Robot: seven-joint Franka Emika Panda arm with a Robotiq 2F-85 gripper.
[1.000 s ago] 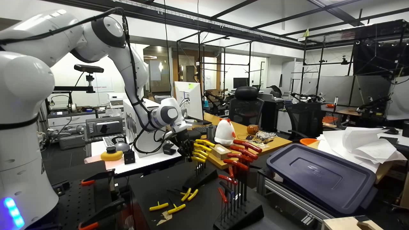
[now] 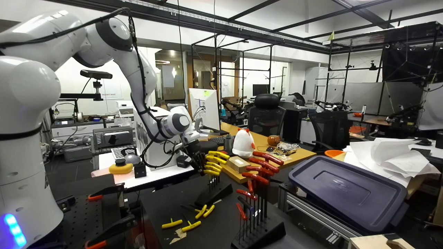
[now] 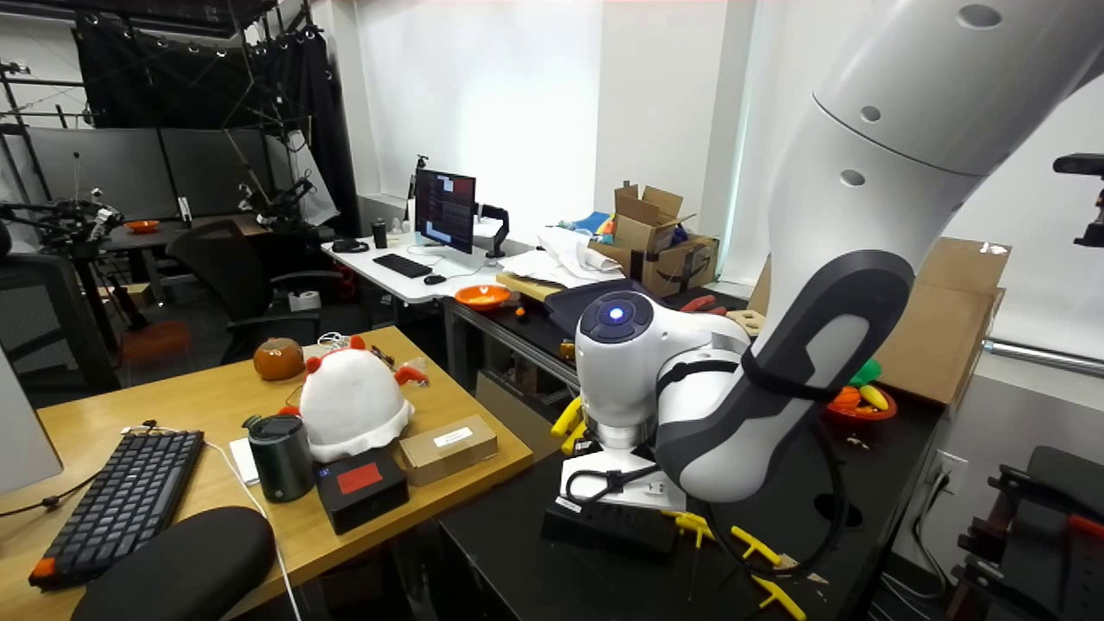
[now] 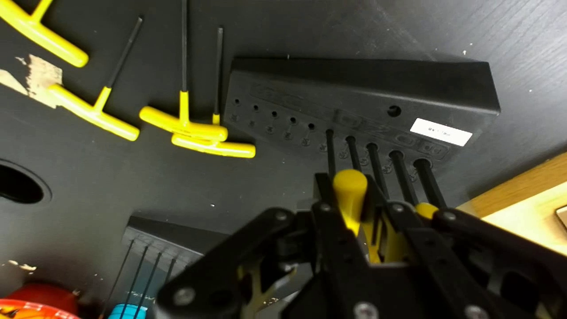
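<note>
My gripper is shut on the yellow handle (image 4: 351, 186) of a T-handle hex key in the wrist view. Several dark shafts still stand in the larger holes of the black wedge-shaped holder (image 4: 329, 101), while its smaller holes are empty. Another yellow handle (image 4: 426, 210) shows just beyond the fingers. Seen from exterior view 1, the yellow handles (image 2: 213, 164) are stacked above the holder, right at my gripper. Loose on the black table lie several small yellow hex keys, among them one yellow key (image 4: 95, 114). The arm mostly hides the holder in exterior view 2.
A second black holder (image 2: 261, 232) with red-handled hex keys (image 2: 261, 170) stands close by to the right. The wooden desk (image 2: 232, 176) borders the black table, with a cardboard box (image 2: 238, 164) near its edge. A round hole (image 4: 18, 183) opens in the tabletop.
In exterior view 1, my gripper, the yellow handles and their holder have shifted slightly left together. The loose yellow keys and the red-handled set have stayed put.
</note>
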